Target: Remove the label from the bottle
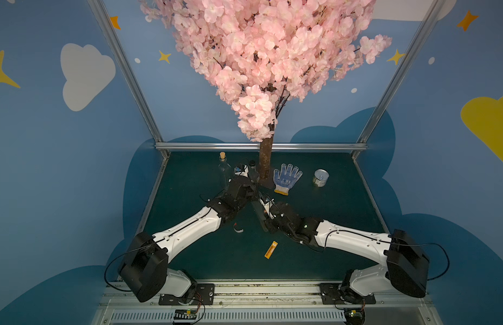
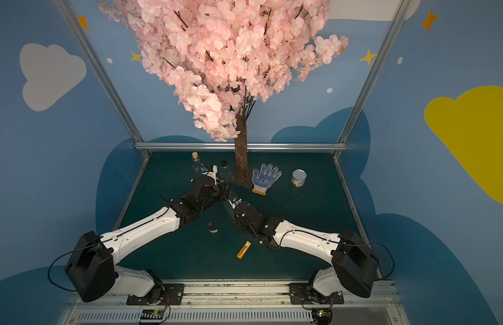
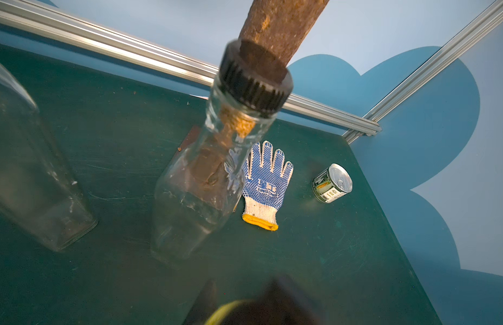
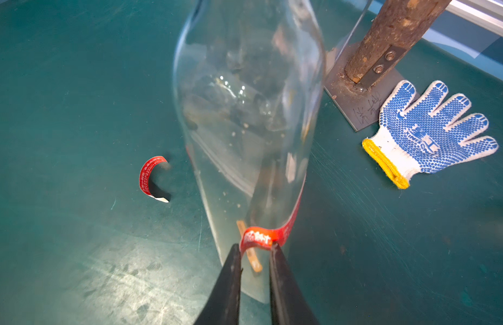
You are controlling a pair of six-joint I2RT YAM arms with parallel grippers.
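Observation:
A clear glass bottle fills the middle of the right wrist view, tilted, its top out of frame. A red label strip curves across its lower part, one end standing out toward the fingers. My right gripper is part open, its two tips at that strip, one near each side; a firm hold does not show. In the top left view my left gripper is shut on the upper end of the bottle, which slants down between the arms. The left wrist view shows blurred dark shapes at its fingers, with a yellow curved rim between them.
A torn piece of red label and an orange box cutter lie on the table. Behind stand a corked bottle, a black-capped bottle, the tree trunk, a glove and a can. The right side is clear.

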